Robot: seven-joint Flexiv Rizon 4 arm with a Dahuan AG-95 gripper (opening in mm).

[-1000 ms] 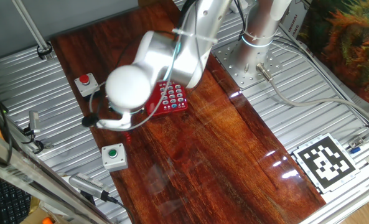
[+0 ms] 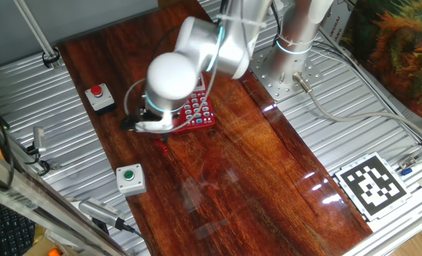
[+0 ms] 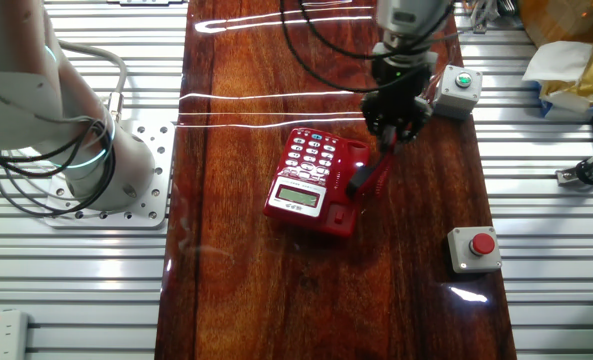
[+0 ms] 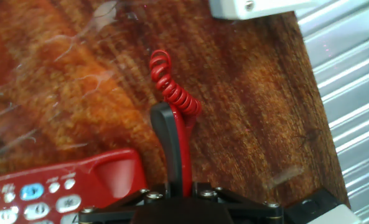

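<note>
A red telephone base [image 3: 289, 215] with white keys and a small display lies on the wooden table; its keypad corner also shows at lower left in the wrist view. My gripper is shut on the red and black handset [image 4: 184, 149], which stands out edge-on from between the fingers. From the handset's far end trails a coiled red cord [image 4: 175, 93]. In exterior view 2 the handset [image 3: 360, 179] tilts down beside the base's cradle side; whether the two touch is unclear. The arm hides most of the handset in exterior view 1.
A green-button box [image 2: 130, 179] and a red-button box [image 2: 99, 97] stand along one long table edge. The robot's base [image 2: 290, 70] is across the table. Plenty of bare wood [image 2: 267, 192] lies toward the marker board [image 2: 373, 186].
In exterior view 1 the arm's wrist and gripper have moved right and slightly up, over toward the telephone base. The base and both button boxes have stayed put.
</note>
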